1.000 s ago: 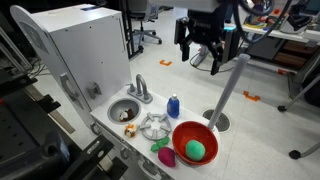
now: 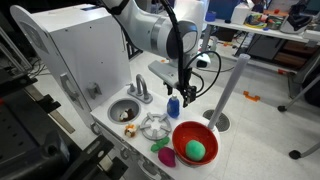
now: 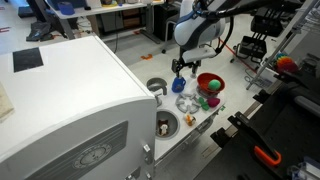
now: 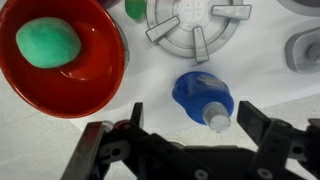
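Note:
A blue bottle with a pale cap (image 4: 204,98) stands on the white counter, close to the round burner (image 2: 155,126). My gripper is open just above it, fingers spread to either side in the wrist view, and nothing is held. In the first exterior view the gripper (image 2: 181,97) hangs over the blue bottle (image 2: 173,107) and slightly behind it. The second exterior view shows the blue bottle (image 3: 180,86) too, though the gripper there is small.
A red bowl (image 4: 104,92) holding a green round object (image 4: 48,43) sits beside the bottle. A sink (image 2: 124,110) with small items, a faucet (image 2: 142,90), a white cabinet (image 2: 85,55) and a pole (image 2: 228,90) stand around. Purple (image 2: 166,156) and green pieces lie near the front edge.
The arm has come down and to the left, from high above the counter to just over the blue bottle. The objects on the counter have not moved.

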